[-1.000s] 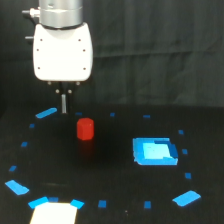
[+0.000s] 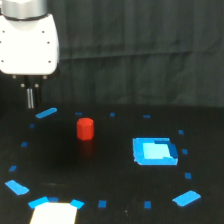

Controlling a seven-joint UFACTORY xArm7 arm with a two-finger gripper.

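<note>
A small red block (image 2: 85, 129) sits on the dark table, left of centre in the camera view. To its right is a blue-rimmed square (image 2: 138, 152) with a pale inside; whether it is a shallow tray or a taped patch is hard to make out. Above and left of the block hangs my gripper (image 2: 30, 104), pointing down, clear of both. Its thin fingers look close together, too small to show whether the fingers are parted. I see nothing held below them.
Strips and small squares of blue tape (image 2: 187, 198) mark the table around the block. A pale object (image 2: 53, 213) is cut off by the bottom edge at left. Between the block and the blue-rimmed square the table is bare.
My gripper has moved left and slightly up in the picture, away from the red block. The block and the blue-rimmed square look unmoved.
</note>
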